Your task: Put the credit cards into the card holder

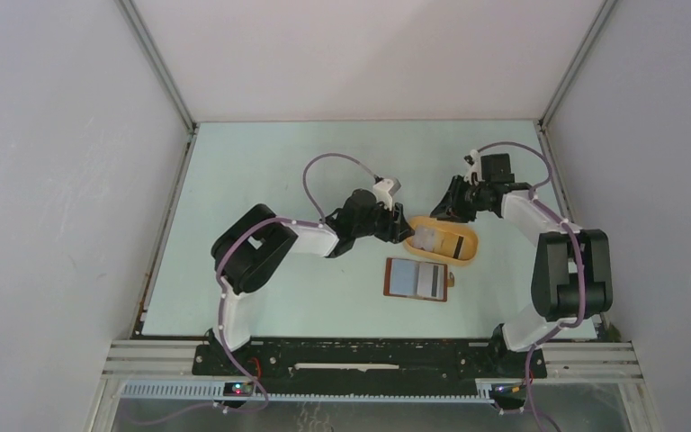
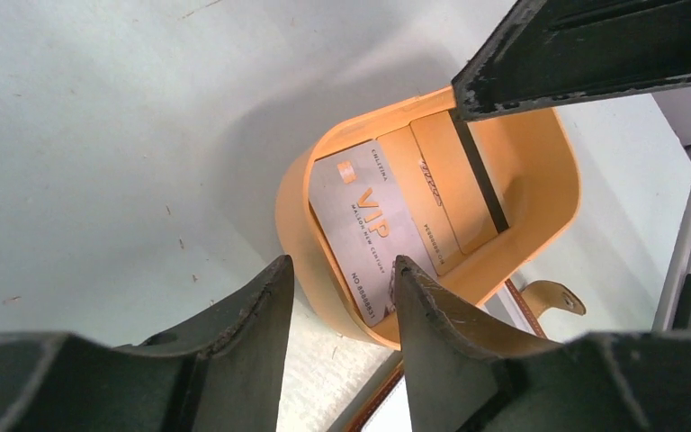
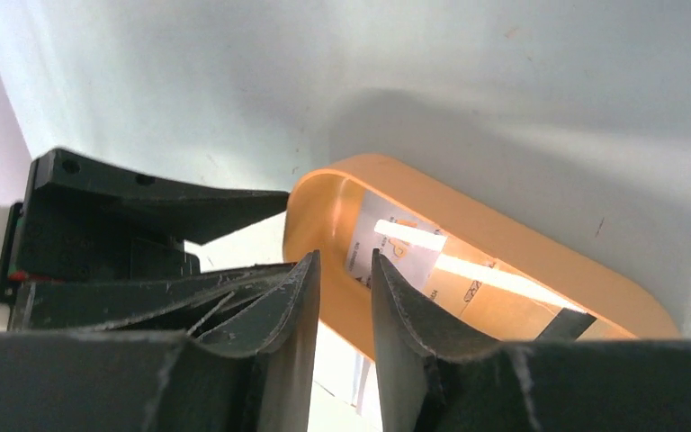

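The credit cards lie flat in an orange oval basket. In the left wrist view a silver VIP card is at the near end, beside a gold card and a black strip. The card holder lies open on the table in front of the basket, with grey pockets and a brown edge. My left gripper is shut on the basket's left wall, one finger outside, one inside. My right gripper is above the basket. Its fingers are slightly apart, with no card visible between them.
A tan clasp tab sticks out from the holder's right side. The white table is clear behind and left of the basket. Both arms come close together over the basket's far side.
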